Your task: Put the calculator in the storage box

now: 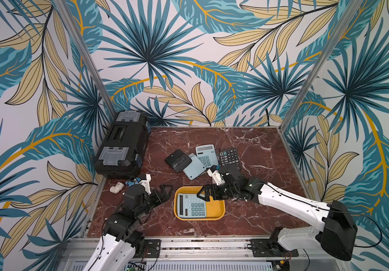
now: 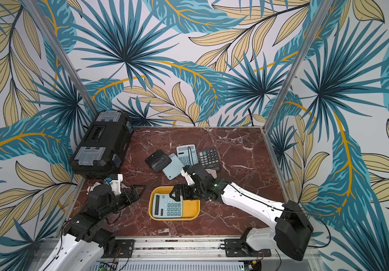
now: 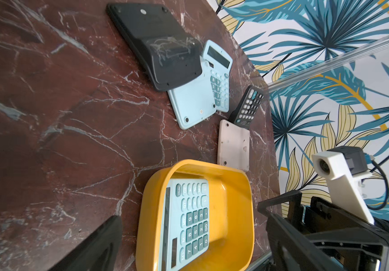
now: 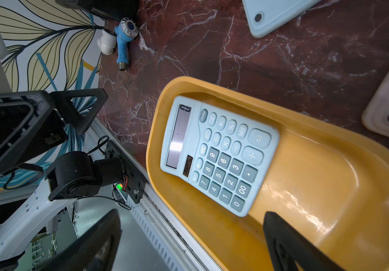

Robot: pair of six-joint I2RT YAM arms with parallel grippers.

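Note:
A light blue calculator [image 1: 190,206] lies face up inside the yellow box [image 1: 215,210], filling its left part; the right wrist view shows it whole [image 4: 217,158]. My left gripper [image 1: 166,192] is open, raised just left of the box, with nothing between its fingers. My right gripper [image 1: 203,192] is open above the box, its fingertips apart and empty over the calculator and the box's bare floor.
Several other calculators [image 1: 206,155] lie behind the box, black, light blue and pale. A black toolbox [image 1: 117,144] stands at the back left, with white and blue fittings [image 4: 124,40] near it. Table [image 1: 262,144] is clear at the back right.

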